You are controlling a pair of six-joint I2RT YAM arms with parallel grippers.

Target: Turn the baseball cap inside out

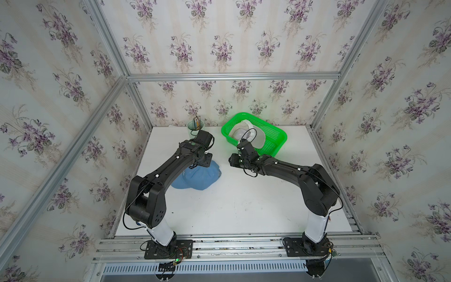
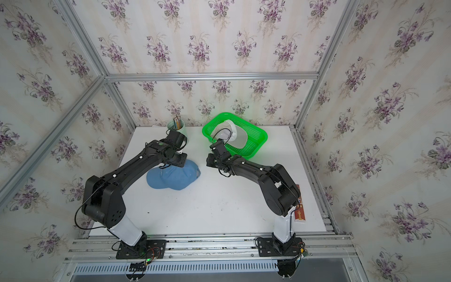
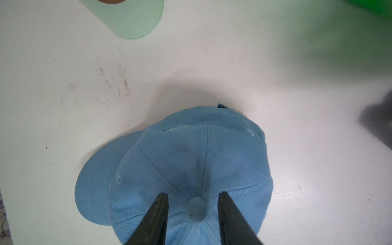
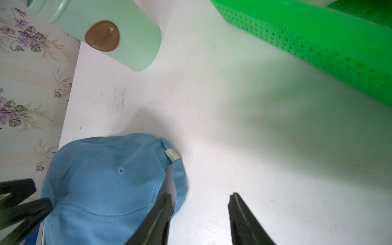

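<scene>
A blue baseball cap lies on the table, crown up, brim to the left, its strap and buckle at the right end in the right wrist view. My left gripper hangs over the crown near the top button, fingers apart with no cloth visibly held. My right gripper is off to the cap's right over bare table, open with nothing between its fingers.
A green basket [image 1: 277,141] holding a white cap stands at the back right. A mint container [image 4: 136,45] with sticks stands at the back left. The front middle of the table [image 1: 249,206] is clear.
</scene>
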